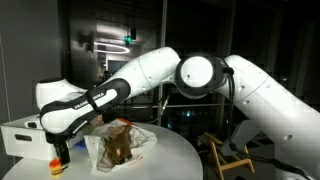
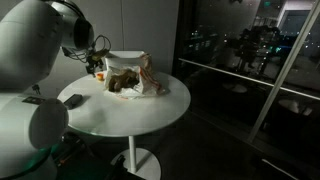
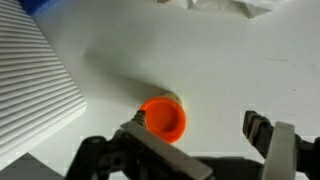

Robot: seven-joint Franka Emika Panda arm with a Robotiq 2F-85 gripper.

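Observation:
An orange-red round object (image 3: 165,119), with a pale side showing, rests on the white table. It appears small near the table's left edge in exterior view 1, as an orange piece (image 1: 57,166). My gripper is open above the table, its fingers wide apart and nothing held. In the wrist view the orange object lies between the fingers' lines, much closer to the left finger (image 3: 135,128), which hides part of its edge. Exterior view 2 has the gripper (image 2: 97,63) just above the orange piece (image 2: 99,76).
A white ribbed box (image 1: 27,140) stands beside the gripper at the table's left. To the right, a crumpled white bag (image 1: 95,147) surrounds a brown item (image 1: 118,145). A dark object (image 2: 72,101) lies near the table edge. Bare table (image 1: 175,158) extends right.

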